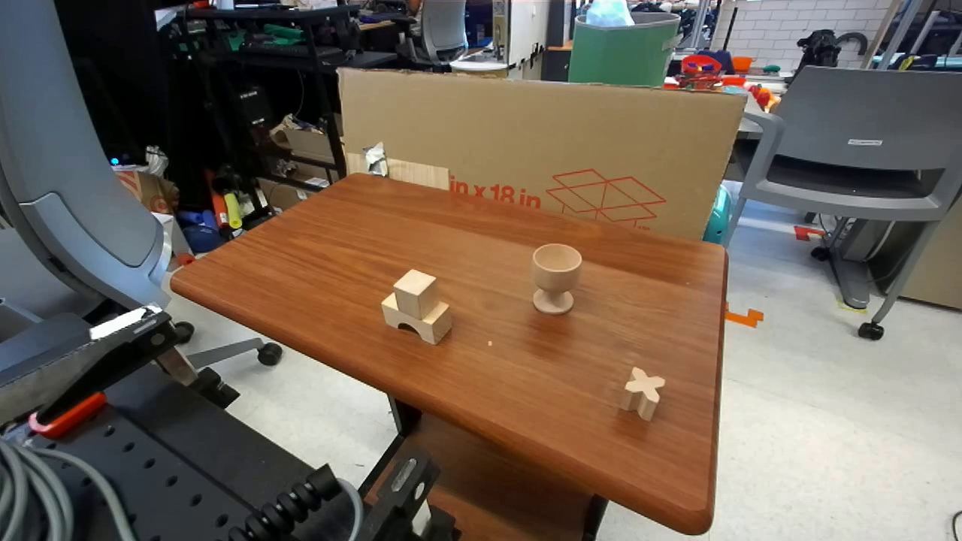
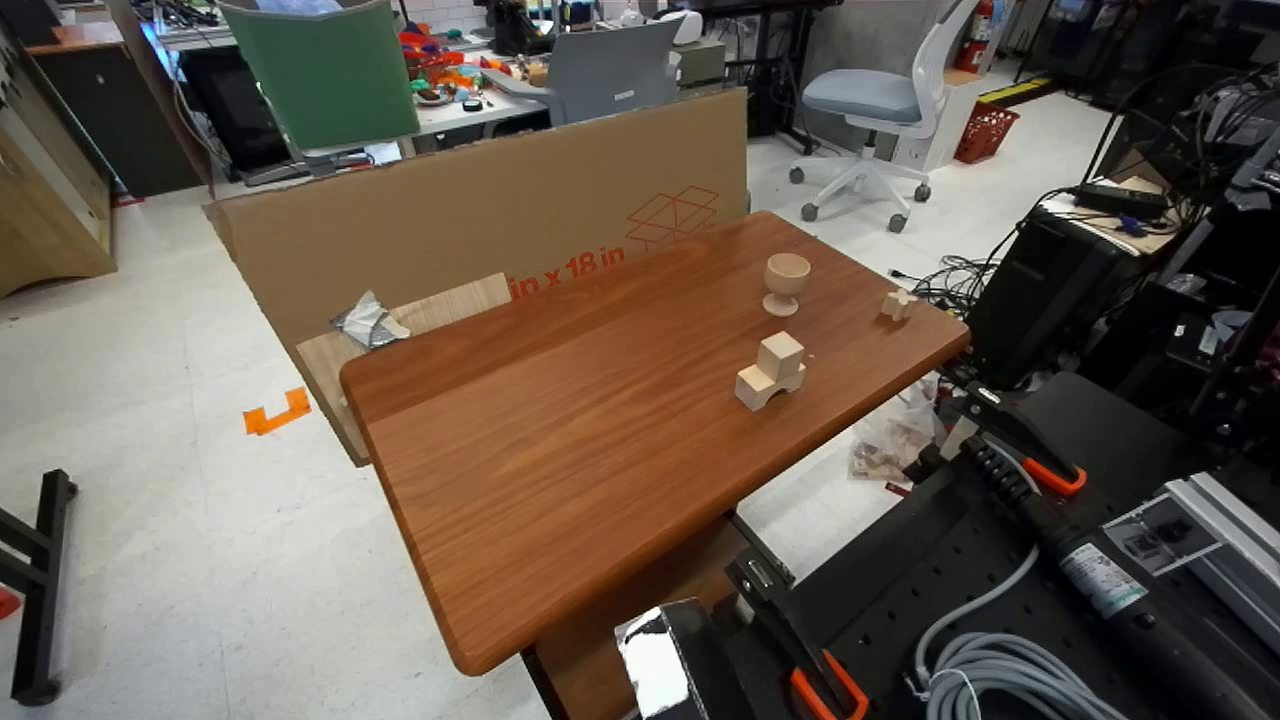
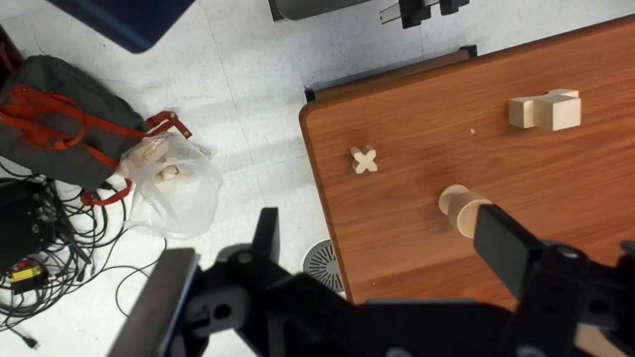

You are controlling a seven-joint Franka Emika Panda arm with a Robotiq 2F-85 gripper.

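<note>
On the brown table stand a wooden goblet (image 1: 556, 270), a small X-shaped block (image 1: 644, 391) and a wooden cube (image 1: 415, 293) resting on an arched block (image 1: 432, 324). From the wrist camera, the goblet (image 3: 464, 209) is upright near my right finger, which overlaps its rim in the picture; the X-shaped block (image 3: 363, 159) and the cube (image 3: 557, 112) are farther from the fingers. My gripper stands wide open above the table edge, with nothing between its fingers. Neither exterior view shows the gripper.
Much of the tabletop (image 2: 564, 444) is bare. A cardboard sheet (image 1: 541, 135) stands along its back edge. Beyond the table end lie a clear plastic bag (image 3: 175, 190), a grey backpack (image 3: 59, 119) and cables on the floor. A gray chair (image 1: 857, 144) stands behind.
</note>
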